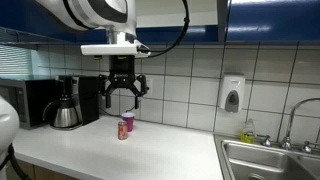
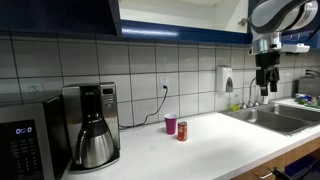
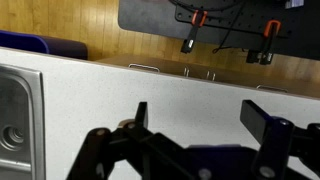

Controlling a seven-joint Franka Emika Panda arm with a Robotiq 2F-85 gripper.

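My gripper is open, its two fingers wide apart with nothing between them. In exterior view 1 it hangs high in front of the counter, its fingers pointing down; exterior view 2 has the gripper (image 2: 268, 82) at the right edge, above the counter. A small red-and-brown can (image 2: 182, 131) stands upright on the white counter (image 2: 205, 153). Just behind it is a purple cup (image 2: 170, 124). Both are well below the gripper and out of the wrist view, where bare counter and its front edge appear.
A steel sink (image 1: 262, 160) is set into the counter, with a faucet (image 1: 293, 120) and a green-yellow bottle (image 1: 248, 130) behind. A coffee maker (image 2: 94, 125) and a microwave (image 2: 33, 135) occupy the other end. The counter between the can and the sink is clear.
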